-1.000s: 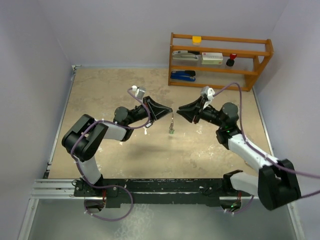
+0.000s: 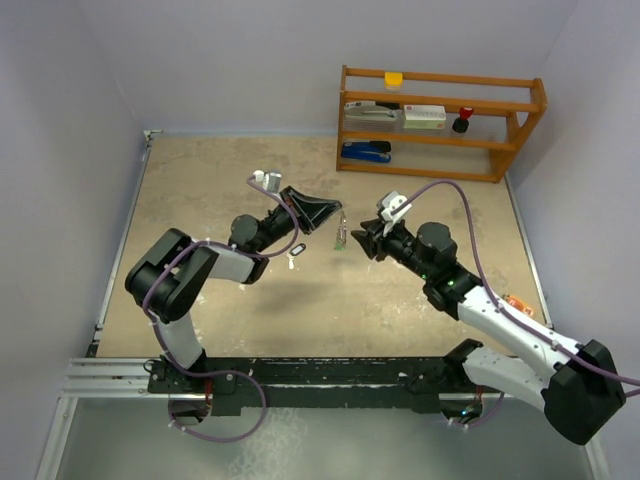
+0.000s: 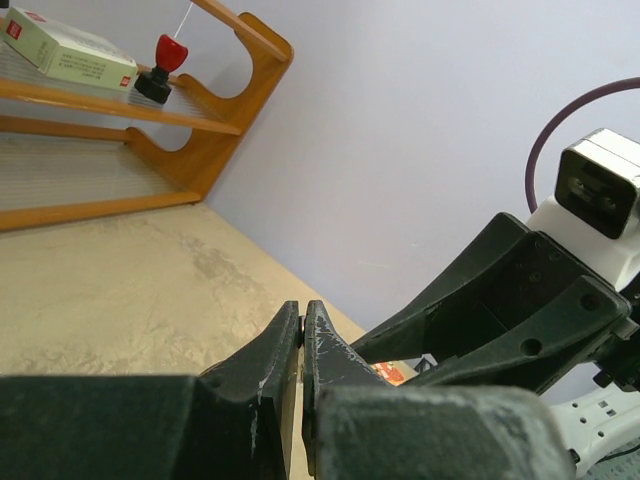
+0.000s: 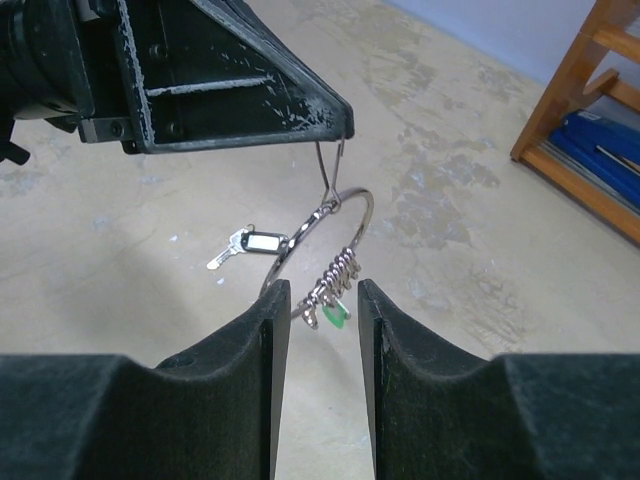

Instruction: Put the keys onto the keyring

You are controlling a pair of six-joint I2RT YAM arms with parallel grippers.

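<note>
Shut at its tips, my left gripper (image 2: 338, 206) has the metal keyring (image 4: 370, 208) hanging below it by a thin wire end. Several small metal pieces, seemingly keys (image 4: 333, 281) edge-on, are bunched low on the ring, beside a green piece (image 4: 337, 314). My right gripper stands open close to the ring's lower part; the bunch shows in the gap between its fingers, apparently beyond them. On the table lies a loose silver key (image 4: 230, 247) with a black-framed white tag (image 4: 265, 242). The left wrist view hides the ring.
A wooden rack (image 2: 440, 140) stands at the back right, holding a blue stapler (image 2: 366, 151), a white box (image 2: 424, 117) and a red-topped stamp (image 2: 462, 120). An orange item (image 2: 517, 305) lies near the right edge. The front middle of the table is bare.
My right gripper has turned and come slightly left, lower in the view. The hanging ring's lower end shifted slightly; the left arm barely moved.
</note>
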